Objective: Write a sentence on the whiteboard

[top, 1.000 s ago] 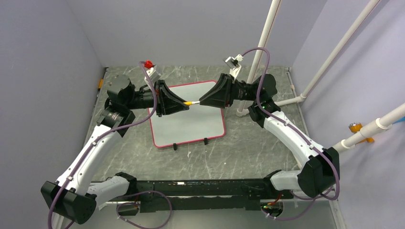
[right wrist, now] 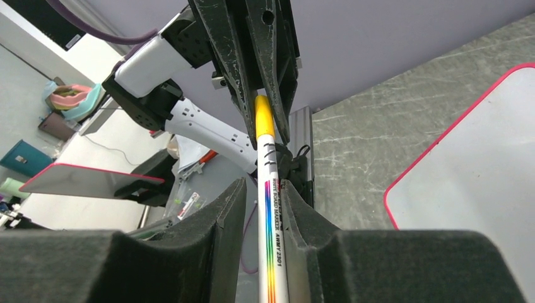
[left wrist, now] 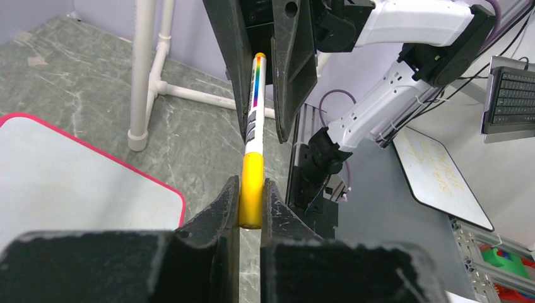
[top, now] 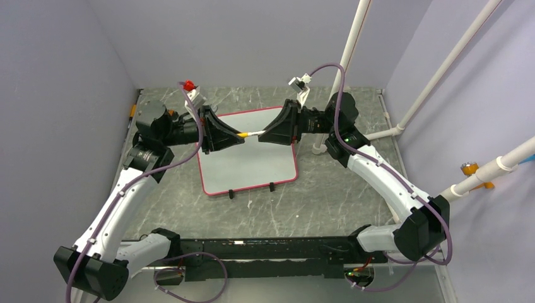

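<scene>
A slim whiteboard marker (top: 253, 134) bridges my two grippers above the whiteboard (top: 249, 170). Its white body with rainbow stripes and its yellow cap (left wrist: 251, 189) show in the left wrist view. My left gripper (top: 243, 136) is shut on the yellow-capped end. The other end lies between the fingers of my right gripper (top: 260, 134); these stand slightly apart, and a narrow gap shows beside the marker body (right wrist: 270, 208) in the right wrist view. The whiteboard has a red rim and lies below; its visible surface looks blank.
Grey stone-patterned tabletop (top: 315, 208) surrounds the board, with free room at the front. White pipes (top: 378, 134) stand at the back right. Two black clips (top: 272, 187) sit on the board's front edge.
My left gripper has shifted a little left, carrying the yellow cap with it. The right gripper has edged slightly left too. More of the marker's white body shows between them.
</scene>
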